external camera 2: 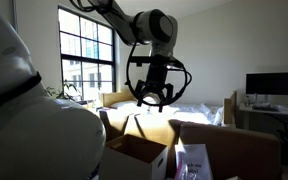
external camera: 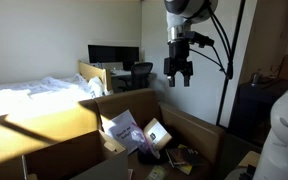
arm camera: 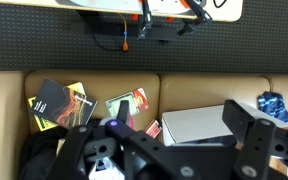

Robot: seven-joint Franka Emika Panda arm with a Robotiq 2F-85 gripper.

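High above a brown couch [external camera: 162,101] hangs my gripper [external camera: 179,79], its two fingers apart and nothing visible between them. From the other side, the gripper [external camera 2: 154,97] also shows a gap between its fingers. On the couch seat are a white and pink printed sheet [external camera: 123,130], a pale card [external camera: 157,135] and dark books [external camera: 188,156]. Seen from above, books [arm camera: 62,103] lie at the left and a colourful booklet [arm camera: 127,103] near the middle. The gripper's dark body covers much of the lower wrist view.
A large open box [external camera: 59,158] takes up the left of the couch; its white side [arm camera: 199,121] shows from above. Behind the couch are a bed [external camera: 39,94], an office chair [external camera: 141,75] and a desk monitor [external camera: 114,54]. The air around the gripper is clear.
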